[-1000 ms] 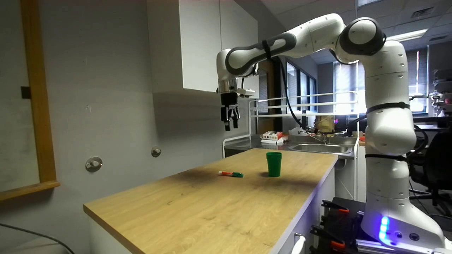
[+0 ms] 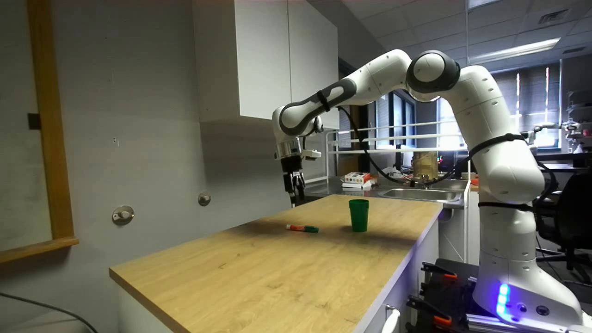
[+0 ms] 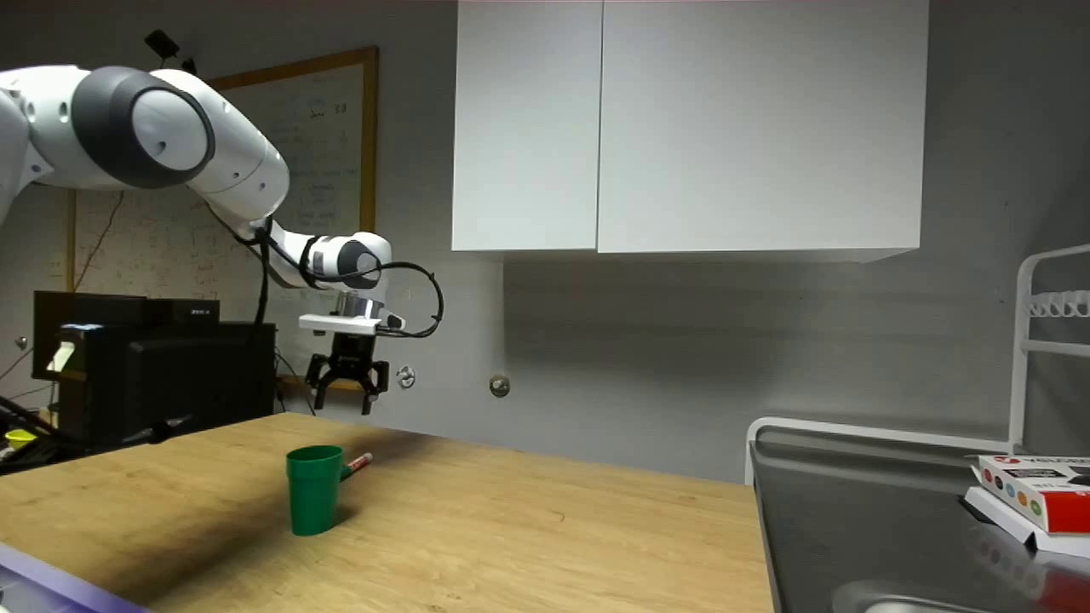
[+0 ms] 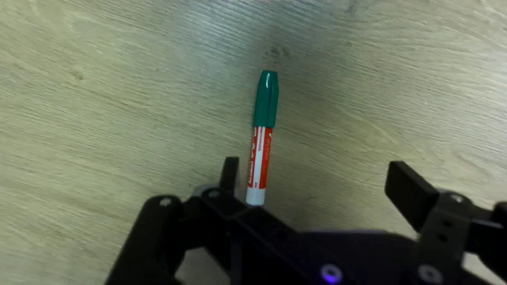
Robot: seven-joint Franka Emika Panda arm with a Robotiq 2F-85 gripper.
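Note:
A marker (image 4: 261,142) with a green cap, a red-and-white barrel and a white end lies flat on the wooden counter. The same marker (image 2: 302,228) shows left of an upright green cup (image 2: 359,215) in exterior view 1, and its red end pokes out behind the cup (image 3: 313,490) in exterior view 2. My gripper (image 3: 342,407) hangs above the counter, fingers pointing down and spread open with nothing between them. In the wrist view the gripper has its left finger close beside the marker's white end in the picture, its right finger well off to the right.
Around the marker and cup the counter (image 2: 266,266) is bare. A grey wall stands behind it, with white cabinets (image 3: 756,123) overhead. To one side are a sink (image 2: 422,194), a white rack (image 2: 388,151) and small boxes (image 2: 356,178).
Over the last second the arm has reached forward and down, bringing the gripper lower and slightly left in exterior view 1. The marker and cup have stayed put.

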